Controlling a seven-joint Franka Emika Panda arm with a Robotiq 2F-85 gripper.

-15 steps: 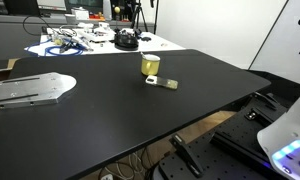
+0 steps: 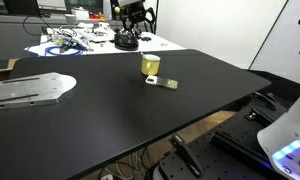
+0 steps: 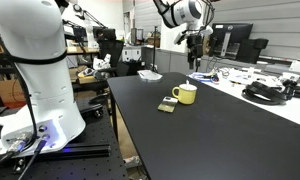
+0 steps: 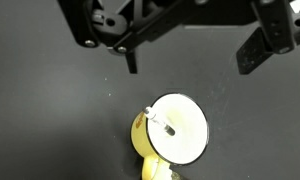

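Note:
A yellow mug (image 2: 150, 64) stands upright on the dark table, also seen as the yellow mug (image 3: 184, 94) in the second exterior view. In the wrist view I look down into its white inside, where a small pale and dark object (image 4: 160, 121) leans against the wall; the yellow handle (image 4: 154, 167) points toward the bottom edge. My gripper is open and empty, its dark fingers well apart above the table, the mug lower in the picture. Exterior view 1 has the gripper (image 2: 136, 22) at the top edge, beyond and above the mug.
Close to the mug lies a small flat item (image 2: 162, 83) with a yellowish end. A pale oblong plate (image 2: 32, 89) rests at the table's left. Cables and clutter (image 2: 65, 42) fill the background. The front of the table (image 2: 115, 125) is bare.
In exterior view 1 the gripper has come down further into the picture at the top, with more of it showing. The mug and flat item have stayed put.

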